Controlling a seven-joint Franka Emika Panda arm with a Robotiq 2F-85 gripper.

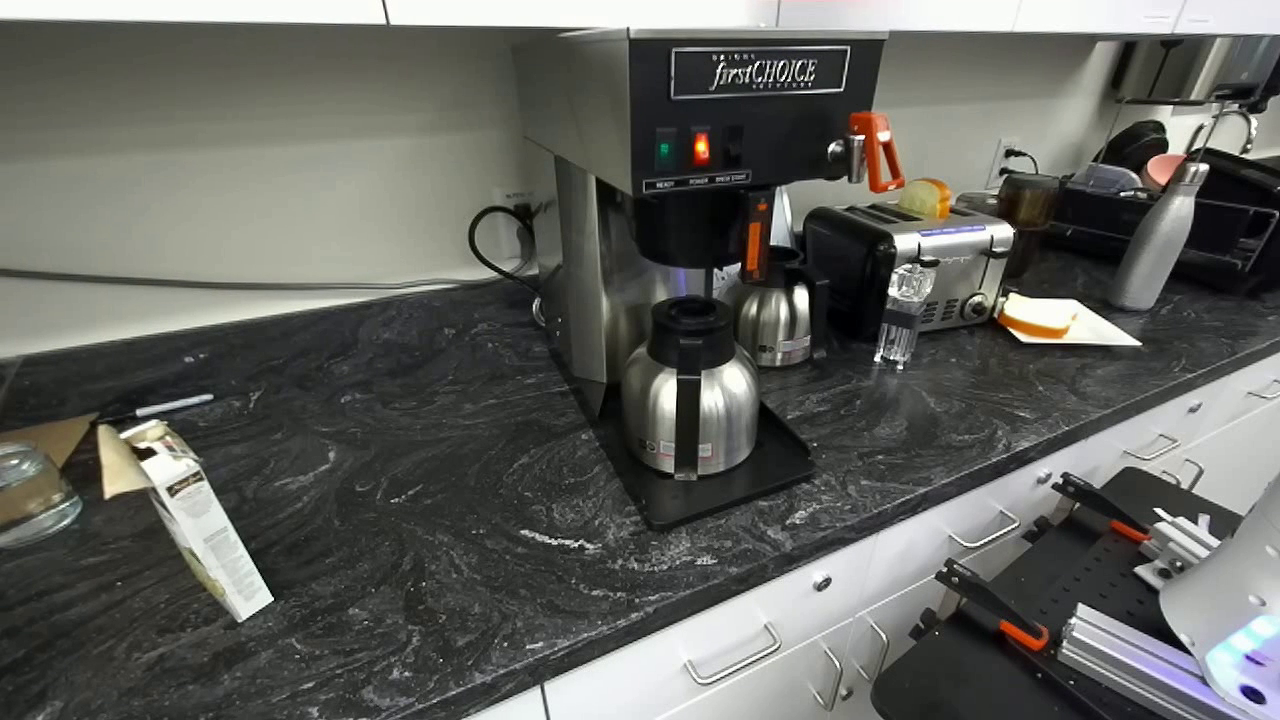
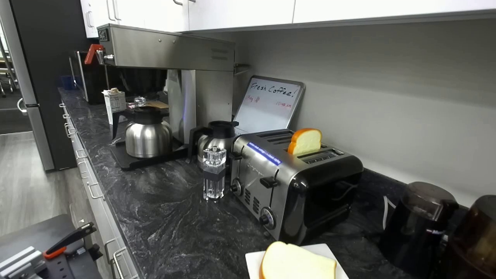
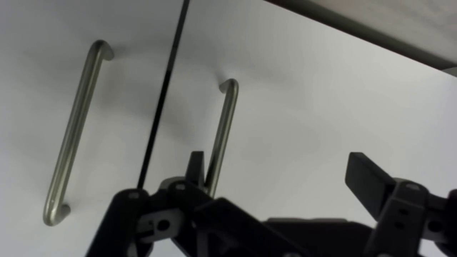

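In the wrist view my gripper stands open, its fingers wide apart and nothing held between them. Behind it are white cabinet doors with two metal bar handles. The right handle passes behind my left finger, which hides its lower end; whether they touch I cannot tell. The left handle is clear of the fingers. Neither exterior view shows the gripper; only part of the arm's white base appears at the right edge of exterior view 1.
On the dark counter stand a coffee maker, a steel carafe, a toaster with bread in a slot, a clear grinder and a plate with bread. A carton stands upright at left. Counter space between carton and coffee maker is free.
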